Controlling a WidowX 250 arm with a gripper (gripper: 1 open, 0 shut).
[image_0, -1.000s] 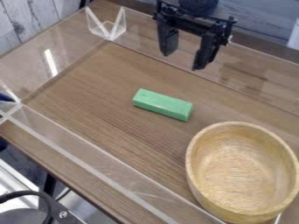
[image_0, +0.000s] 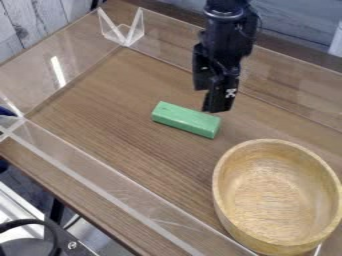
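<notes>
The black gripper (image_0: 215, 93) hangs over the wooden table in the upper middle of the camera view, open, above and a little right of a green block (image_0: 186, 120) that lies on the table. Nothing shows between its fingers.
A large tan round bowl (image_0: 274, 222) fills the lower right. Clear plastic walls border the table's left, with a small clear plastic piece (image_0: 122, 30) at the upper left. A black cable loop lies at the bottom left. The table's middle left is clear.
The gripper has come down and forward from the back of the table toward the green block, turning about its vertical axis. The block and bowl have not moved.
</notes>
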